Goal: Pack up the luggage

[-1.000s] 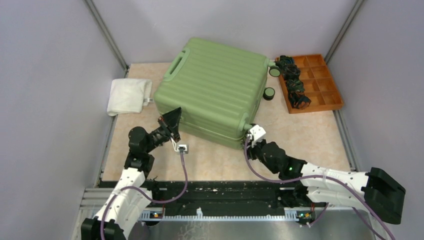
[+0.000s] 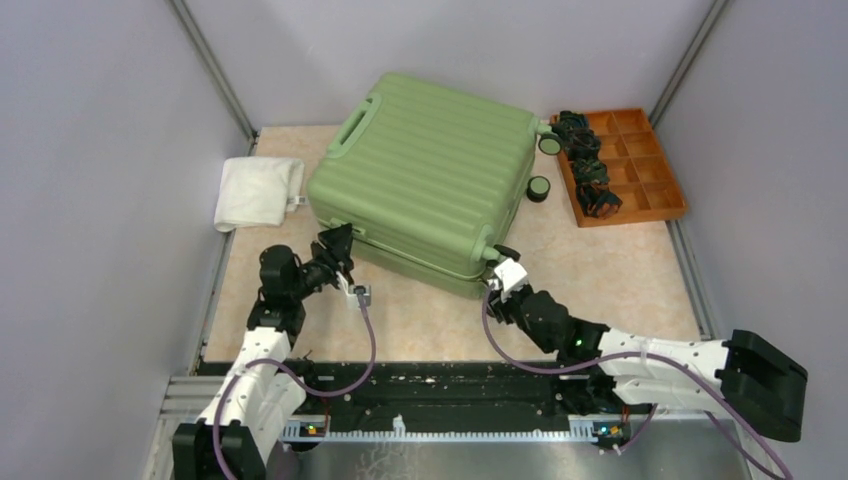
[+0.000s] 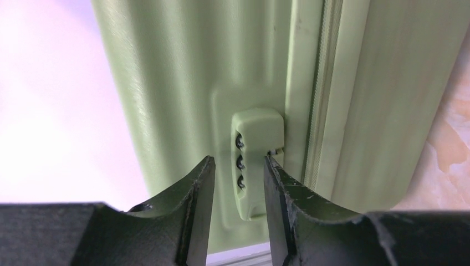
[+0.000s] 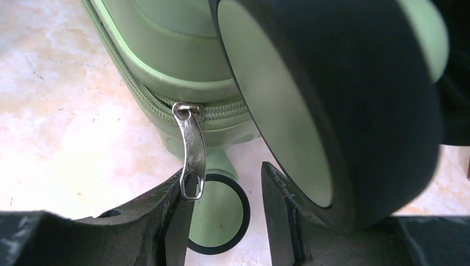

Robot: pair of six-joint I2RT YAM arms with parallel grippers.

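Note:
A closed green hard-shell suitcase (image 2: 420,170) lies flat on the table, wheels to the right. My left gripper (image 2: 338,245) is at its front-left edge; in the left wrist view its part-open fingers (image 3: 194,210) stand just before a combination lock (image 3: 256,160). My right gripper (image 2: 500,290) is at the front-right corner, under a wheel (image 4: 327,105). In the right wrist view a metal zipper pull (image 4: 193,149) hangs at the left finger, with the fingers apart; whether it touches that finger is unclear.
A folded white towel (image 2: 255,190) lies at the left. A wooden compartment tray (image 2: 645,170) with several dark bundled items stands at the back right. The table's front strip is mostly clear.
My left gripper has shifted slightly left and back along the suitcase's edge. My right gripper has moved slightly around the front-right corner. The suitcase looks nearly unchanged.

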